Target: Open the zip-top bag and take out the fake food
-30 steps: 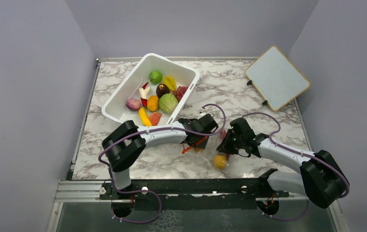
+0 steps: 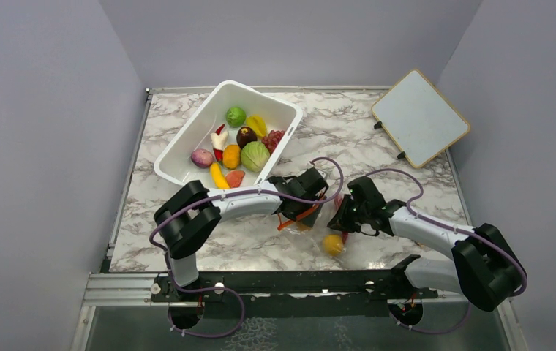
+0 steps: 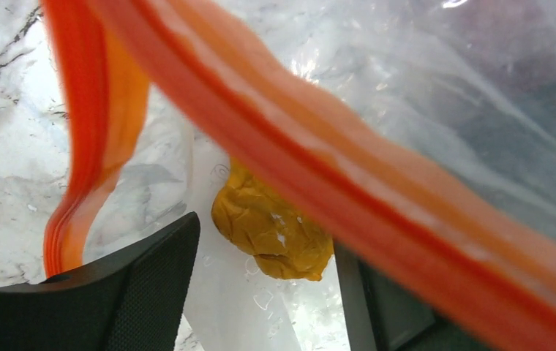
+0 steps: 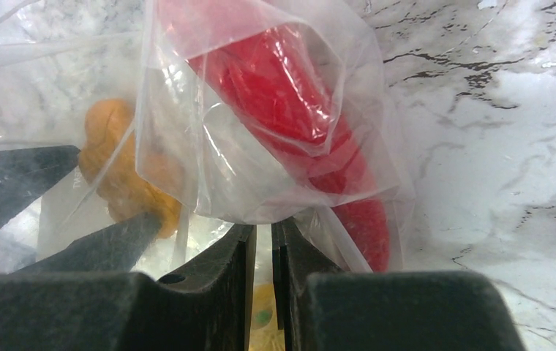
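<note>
The clear zip top bag (image 2: 312, 241) lies on the marble table, its orange zip strip (image 3: 297, 168) loose and parted. My left gripper is open inside the bag mouth, with a mustard-yellow food piece between and just beyond its fingers, also seen in the right wrist view. My right gripper holds its fingertips a narrow gap apart at the bag's plastic; whether they grip it is unclear. A red food piece (image 4: 275, 88) lies under plastic, and a yellow round piece (image 2: 333, 244) is at the bag's near end.
A white bin (image 2: 180, 131) of fake produce stands behind my left arm. A whiteboard (image 2: 420, 117) rests at the back right. The table is clear at the back middle and front left.
My left gripper has shifted slightly to the right, with the orange strip moving a little. The right arm looks nearly unchanged.
</note>
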